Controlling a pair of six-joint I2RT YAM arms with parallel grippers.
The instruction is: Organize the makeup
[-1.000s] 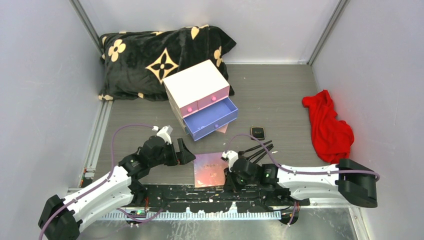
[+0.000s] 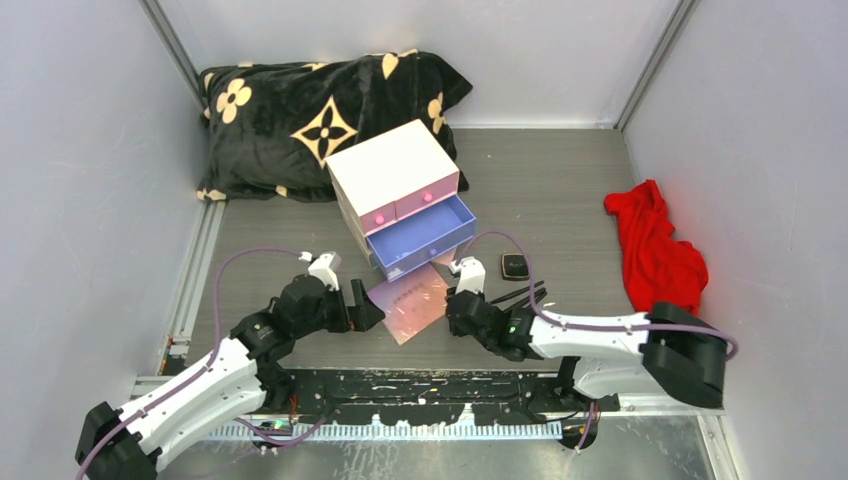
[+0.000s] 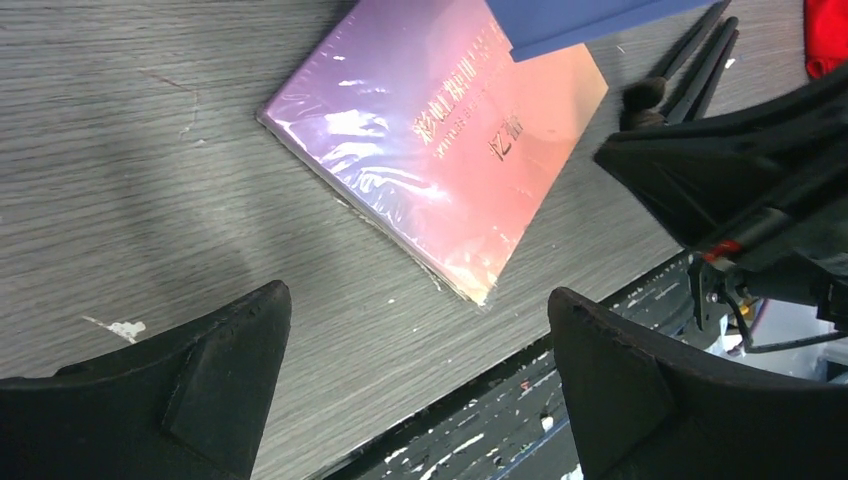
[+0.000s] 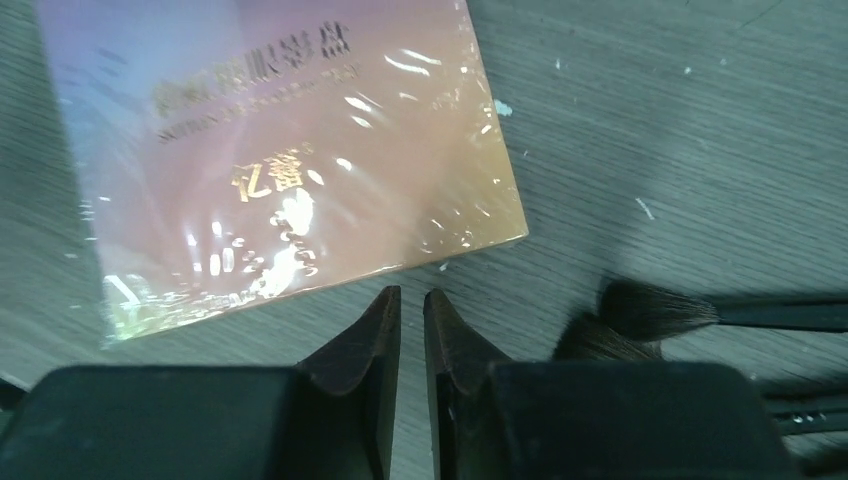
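A plastic-wrapped pink-purple palette box (image 2: 407, 305) lies on the table below the open blue drawer (image 2: 418, 235) of a white and pink cabinet (image 2: 393, 160). My left gripper (image 2: 355, 308) stands open left of the palette, nothing between its fingers. My right gripper hovers beside the palette's near edge, fingers a narrow gap apart, with nothing seen between them. Several black brushes (image 4: 660, 310) lie to the right of it. A small black compact (image 2: 514, 266) lies right of the drawer.
A black patterned cushion (image 2: 260, 130) fills the back left behind the cabinet. A red cloth (image 2: 650, 245) lies at the right edge. Clear table is at the back right and left of the cabinet.
The palette has moved back toward the drawer and turned. My right arm has moved back with it. The left arm has barely moved.
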